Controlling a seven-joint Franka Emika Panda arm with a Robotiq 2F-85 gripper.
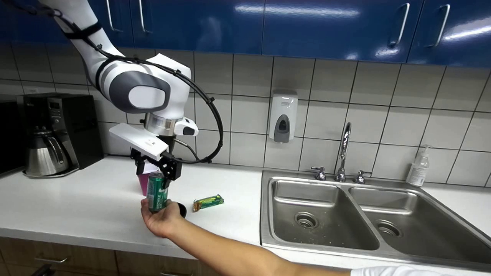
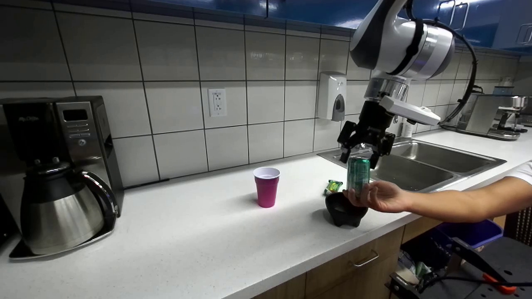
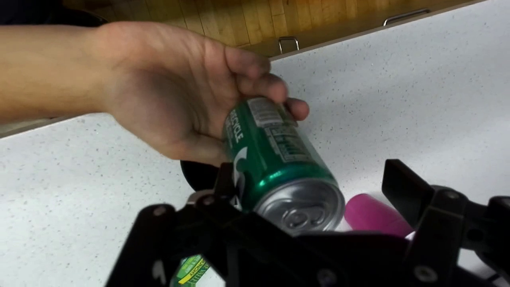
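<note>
A green soda can is held from below by a person's hand, clear of the counter. In the wrist view, the can tilts with its silver lid toward my gripper, and the fingers of the hand wrap its base. My gripper points down with its fingers spread around the top of the can. One black fingertip stands well apart from the can; the other lies close against its side, and whether it touches I cannot tell.
A black bowl sits under the hand, with a green snack bar beside it. The pink cup stands apart on the counter. A sink lies to the right, a coffee maker at the left.
</note>
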